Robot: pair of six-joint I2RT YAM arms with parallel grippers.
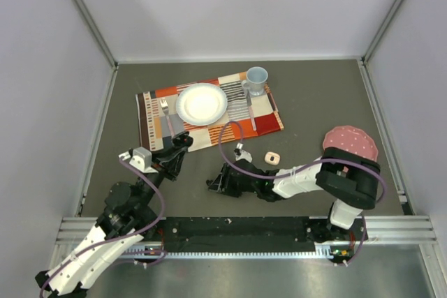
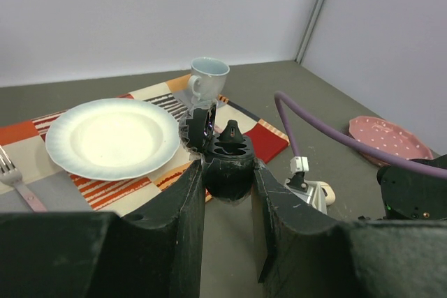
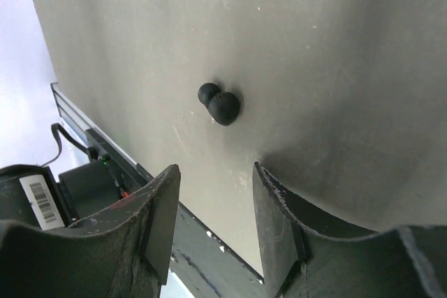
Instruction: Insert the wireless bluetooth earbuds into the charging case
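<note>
A black charging case point(image 2: 230, 165), its lid raised, is held up off the table with my left gripper shut on it. In the left wrist view two wells show in the case, and a dark pointed piece stands up at its back. One black earbud point(image 3: 223, 107) lies on the bare table in the right wrist view. My right gripper is open, low over the table and just short of that earbud, with nothing between its fingers. From the top view, the earbud point(image 1: 209, 182) sits right at the right gripper's fingertips.
Behind the arms lies a striped placemat point(image 1: 154, 120) with a white plate point(image 1: 201, 105), a fork point(image 1: 167, 116), a knife point(image 1: 251, 108) and a mug point(image 1: 256, 80). A small pale item point(image 1: 272, 158) rests beyond the right arm; a pink plate point(image 1: 349, 146) is at the right.
</note>
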